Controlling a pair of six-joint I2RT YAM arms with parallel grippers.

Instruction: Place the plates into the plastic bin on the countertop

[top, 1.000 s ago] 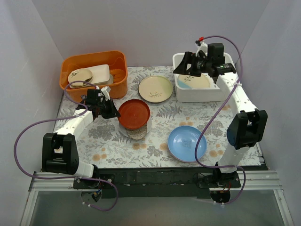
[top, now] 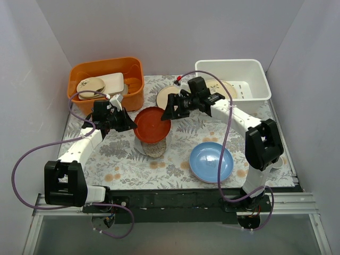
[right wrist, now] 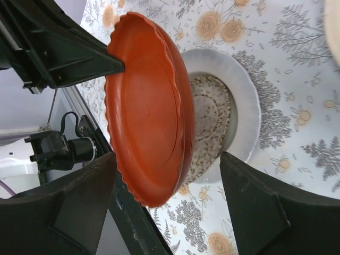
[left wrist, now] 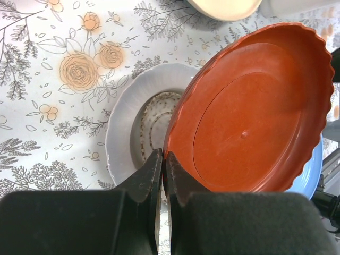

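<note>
An orange-red plate (top: 151, 126) is held tilted above the stack on the counter, its left rim pinched by my left gripper, which is shut on it. My right gripper is open at the plate's other side; part of the plate lies between its fingers in the right wrist view, with no contact visible. Below are a speckled plate (right wrist: 211, 111) and a white plate (right wrist: 248, 101). The white plastic bin (top: 258, 79) at the back right contains a cream plate. A blue plate (top: 211, 162) rests at front right. Behind my right gripper lies a cream plate (top: 166, 96), partly hidden.
An orange bin (top: 136, 85) at the back left contains several light plates and trays. A small white cup (top: 278, 163) is at the right edge. Bare patterned counter (top: 122, 172) shows at front left.
My right gripper has come from over the white bin, leftward and toward the front, to the orange-red plate's right side. My left gripper keeps its hold and has shifted slightly, the plate with it.
</note>
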